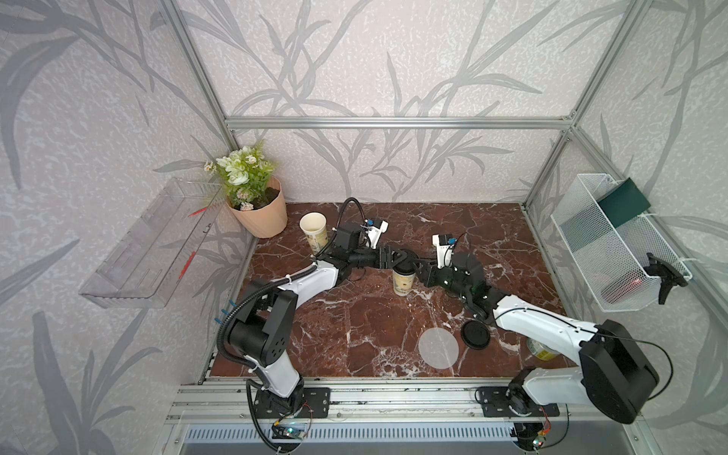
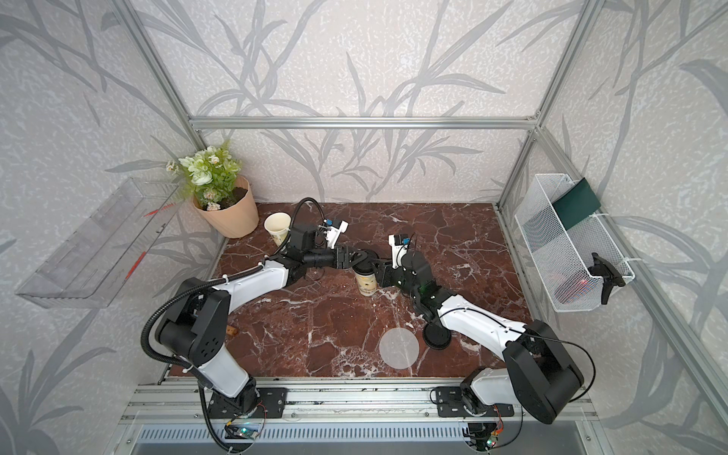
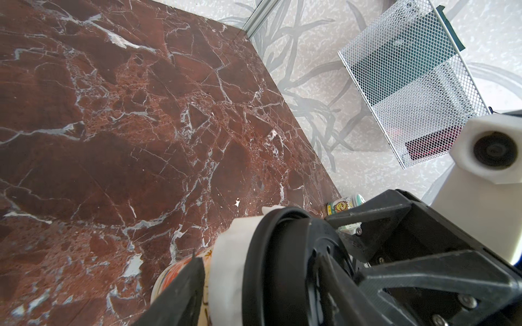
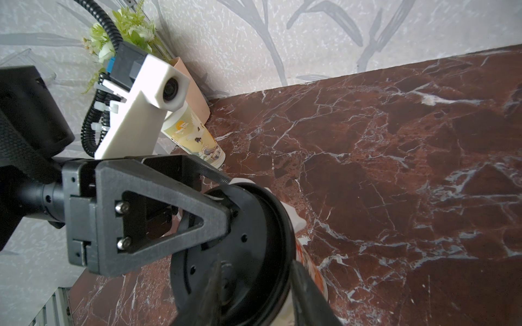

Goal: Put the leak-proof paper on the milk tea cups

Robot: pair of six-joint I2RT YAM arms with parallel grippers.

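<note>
A milk tea cup stands mid-table, topped by a black lid over white paper whose edges stick out beneath it. My left gripper reaches over the lid from the left, its fingers part open around the lid's rim. My right gripper meets it from the right, fingers either side of the rim. Whether either grips firmly is hard to tell. A second cup, uncovered, stands at back left. A round translucent sheet and a black lid lie at the front right.
A potted plant is at the back left corner, a clear tray on the left wall, a wire basket on the right. A can sits near the right edge. The back middle of the table is clear.
</note>
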